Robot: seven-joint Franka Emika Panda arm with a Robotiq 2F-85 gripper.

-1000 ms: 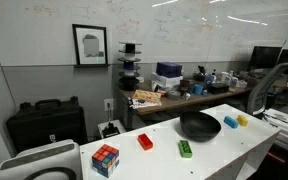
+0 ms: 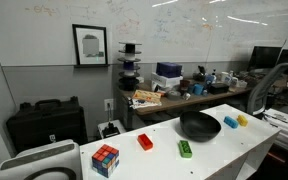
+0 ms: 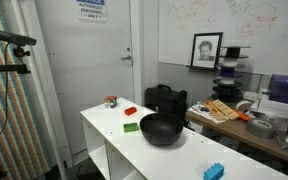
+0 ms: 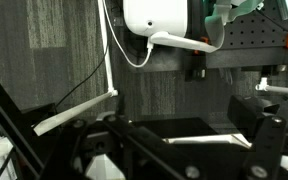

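Note:
In the wrist view my gripper is open, its dark fingers spread wide with nothing between them, and it hangs over dark floor. A black bowl (image 2: pixel 199 126) rests on the white table. In front of it lies a green block (image 2: pixel 185 149), and a red block (image 2: pixel 144 142) is to its left. Blue (image 2: pixel 230 122) and yellow (image 2: pixel 242 120) objects lie to its right. A large multicoloured cube (image 2: pixel 105 160) sits near the left end. Exterior view 2 also shows the bowl (image 3: pixel 161 129) and the blue object (image 3: pixel 214 172). None of these tabletop things appears in the wrist view.
A white appliance (image 2: pixel 44 162) stands at the lower left of exterior view 1. Behind the table runs a cluttered wooden bench (image 2: pixel 174 102). Bare table (image 3: pixel 174 160) lies between the bowl and the blue object. White equipment with a cable (image 4: pixel 164 18) fills the wrist view's top.

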